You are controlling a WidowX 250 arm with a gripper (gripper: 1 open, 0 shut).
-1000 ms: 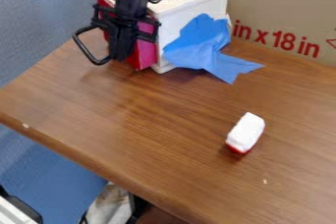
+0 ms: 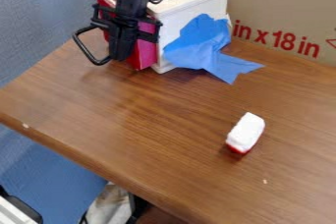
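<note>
My black gripper (image 2: 121, 33) hangs at the upper left of the camera view, in front of a white box (image 2: 184, 7) with red and pink sides; whether it is open or shut is unclear. Crumpled blue painter's tape hangs from the box's front onto the wooden table. A small white object (image 2: 246, 130) with a red underside lies on the table at the right, well apart from the gripper.
The wooden table (image 2: 151, 144) is clear across its middle and front. A cardboard panel (image 2: 289, 12) stands behind at the right. The table's left edge drops to a blue floor area with some items below.
</note>
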